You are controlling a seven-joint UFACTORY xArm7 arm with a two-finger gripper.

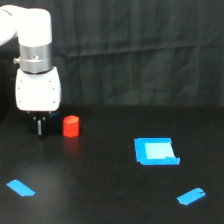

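A small red block (71,126) rests on the dark table at the left. Just to its left in the picture, my gripper (41,127) points downward, with a visible gap between it and the block. The fingers are dark and tiny against the black background, so their opening is hard to read. No object can be made out between them.
On the right lies a white square (158,150) edged with blue tape. Separate strips of blue tape mark the table, one at front left (20,188) and another at front right (191,196). Open table separates the block from the square.
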